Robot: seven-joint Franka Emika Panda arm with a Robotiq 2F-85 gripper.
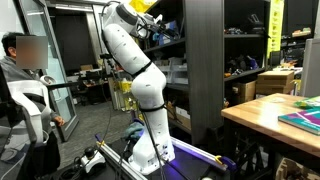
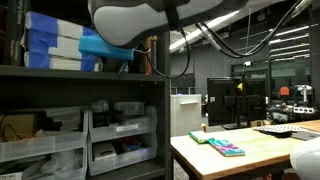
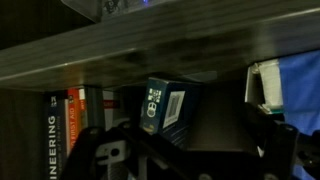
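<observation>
In the wrist view my gripper appears at the lower edge, dark and blurred, its two sides standing apart with no object seen between them. Beyond it, under a shelf edge [image 3: 150, 52], a dark box [image 3: 168, 105] with a white barcode label stands on the shelf. Several books [image 3: 62, 130] stand upright to the left, one spine reading "ENGINEERING". On the right are white-and-blue boxes [image 3: 297, 85]. In exterior view 1 the white arm [image 1: 150, 85] reaches up towards the upper shelves; its gripper is hard to make out there.
Below the upper shelf, clear plastic bins [image 2: 125, 127] hold assorted items. A wooden table [image 1: 270, 115] with coloured packets [image 1: 300, 119] stands to the right in exterior view 1. The shelf board and neighbouring books leave limited room around the gripper.
</observation>
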